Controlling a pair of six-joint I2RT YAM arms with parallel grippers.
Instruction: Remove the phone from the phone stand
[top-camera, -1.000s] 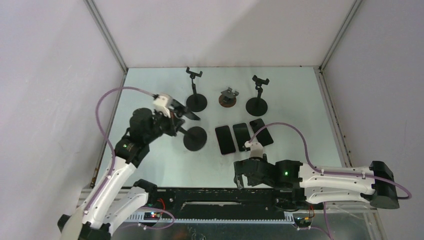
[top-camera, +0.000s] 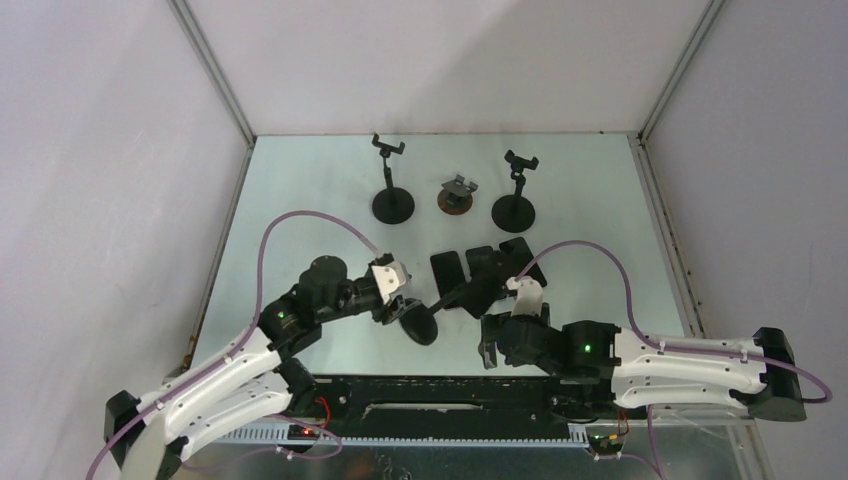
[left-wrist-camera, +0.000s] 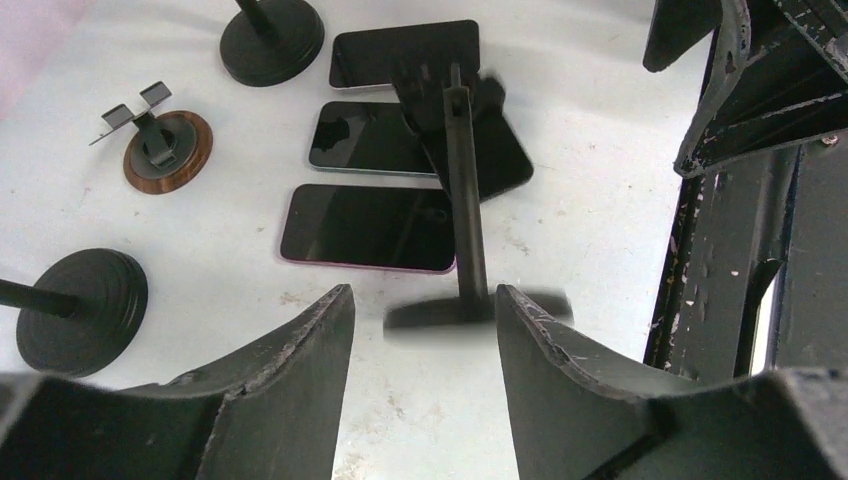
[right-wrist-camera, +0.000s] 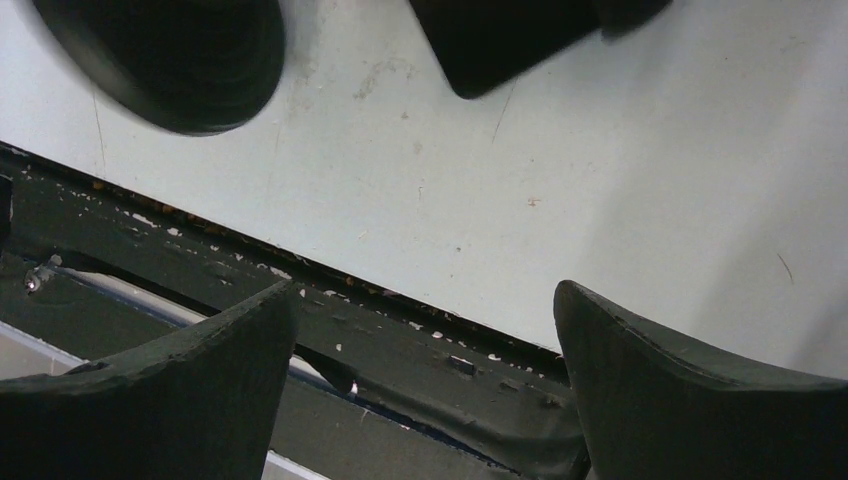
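The black phone stand (left-wrist-camera: 466, 200) tilts far over toward the flat phones, its round base (top-camera: 419, 326) raised on edge and blurred. At its upper end the mounted phone (left-wrist-camera: 500, 165) hangs low over the flat phones; whether it touches them I cannot tell. My left gripper is open, its fingers apart with nothing between them; the stand's pole is beyond the tips. My right gripper is also open and empty near the table's front edge. In the right wrist view the tilted base and a dark corner of the phone (right-wrist-camera: 510, 50) show at the top.
Three phones lie flat in mid-table. Behind them stand an empty tall stand (top-camera: 392, 206), a small wood-based holder (top-camera: 455, 203) and another tall stand (top-camera: 513, 214). The left side of the table is bare.
My left gripper came forward and right with the stand. On the way its fingers opened and let the black phone stand fall. The stand, nearly upright just before, now leans right away from them. The right arm shifted slightly.
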